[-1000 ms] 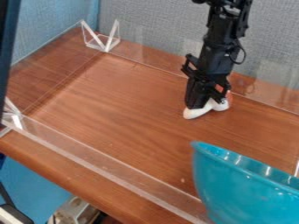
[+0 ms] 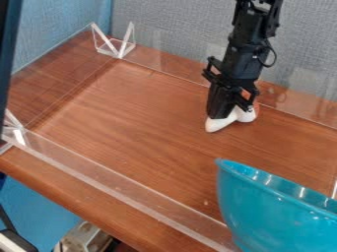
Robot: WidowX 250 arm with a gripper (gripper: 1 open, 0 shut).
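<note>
My black gripper (image 2: 232,100) hangs low at the right rear of the wooden board, directly over a white object (image 2: 219,123) with a small reddish part at its right. The fingertips are dark and overlap that object, so whether they are shut, or touch it, is hard to see.
A large teal bowl (image 2: 270,212) fills the front right. Clear low walls edge the wooden board (image 2: 132,128), with white brackets (image 2: 113,44) at the back left and another at the left edge. The middle and left of the board are clear.
</note>
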